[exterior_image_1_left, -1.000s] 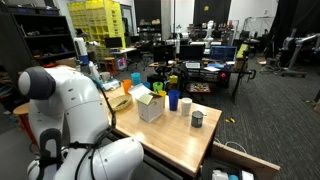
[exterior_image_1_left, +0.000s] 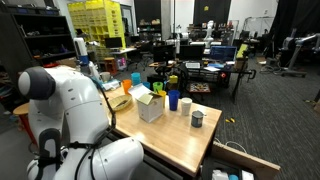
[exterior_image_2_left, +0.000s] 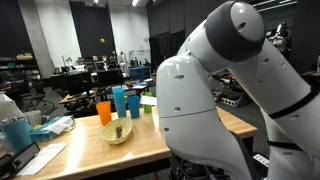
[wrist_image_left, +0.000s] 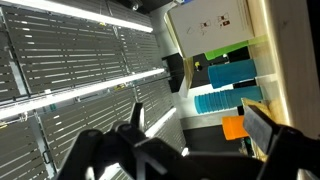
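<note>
In the wrist view my gripper shows as two dark fingers spread apart, with no object visible between them. Beyond them, tilted by the camera angle, are an orange cup (wrist_image_left: 234, 128), a ribbed blue cup (wrist_image_left: 215, 102), another blue cup (wrist_image_left: 232, 72) and a white box (wrist_image_left: 208, 25). On the wooden table (exterior_image_1_left: 185, 140), the white box (exterior_image_1_left: 151, 107) has raised flaps. Close to it stand a blue cup (exterior_image_1_left: 173, 100) and a white cup (exterior_image_1_left: 186, 104); a grey mug (exterior_image_1_left: 196, 119) is nearer the right edge. A round woven basket (exterior_image_2_left: 117, 132) sits near the orange cup (exterior_image_2_left: 104, 112).
The white arm (exterior_image_1_left: 75, 100) rises at the left side of the table. The front right of the tabletop is bare. On the floor beyond its right edge lies an open bin (exterior_image_1_left: 240, 160) with small items. Desks and monitors fill the background.
</note>
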